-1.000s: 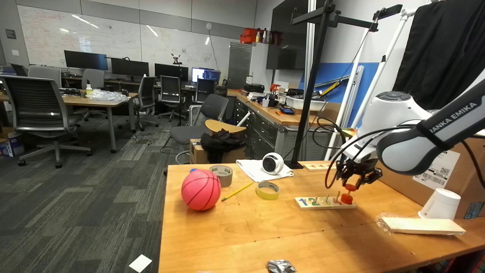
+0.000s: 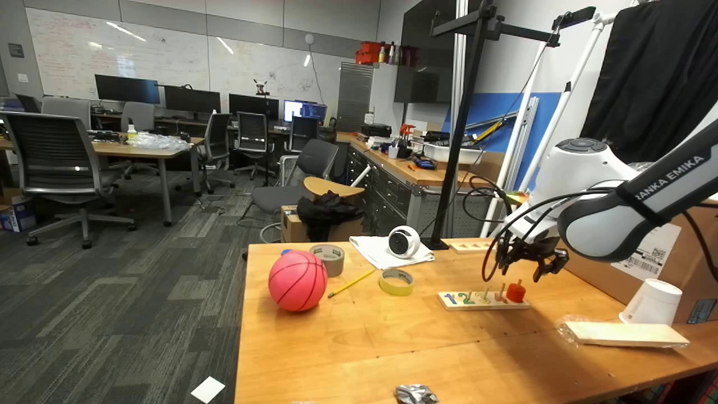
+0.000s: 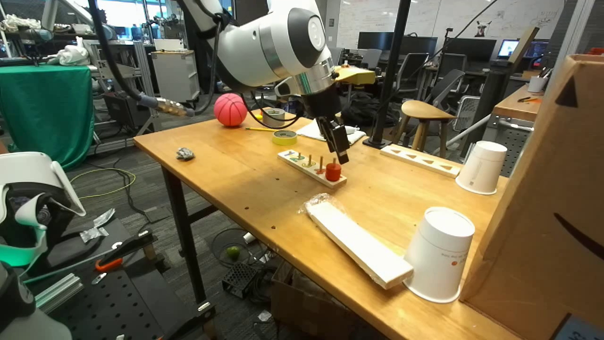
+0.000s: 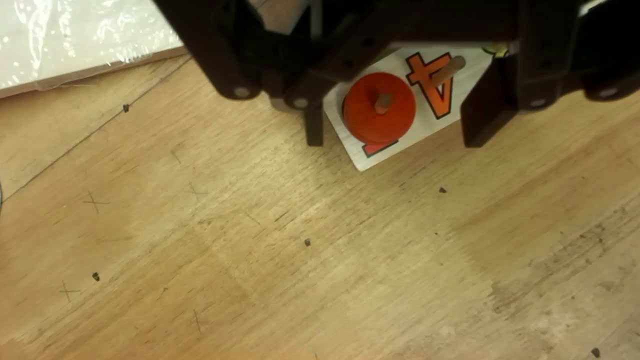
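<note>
A pale wooden number board (image 2: 484, 305) with upright pegs lies on the table. Red discs (image 2: 516, 292) are stacked around the peg at its right end, beside the orange figure 4 (image 4: 433, 84). From above, the top red disc (image 4: 372, 120) shows the peg standing through its hole. My gripper is open above that end, its fingers (image 4: 313, 127) apart on either side of the stack. Nothing is held between them. Exterior view 2 shows the gripper (image 3: 342, 159) just over the red discs (image 3: 332, 172), and the other pegs bare.
A plastic-wrapped white board (image 3: 356, 241) and an upturned paper cup (image 3: 441, 255) lie nearer the cardboard box (image 3: 543, 215). Farther along are a tape roll (image 2: 396, 283), a pencil (image 2: 351, 283) and a pink ball (image 2: 298, 280). The table's front middle is mostly clear.
The red disc that was between my fingers above the peg is now on the stack below. My fingers have spread apart. The number board has shifted slightly to the right.
</note>
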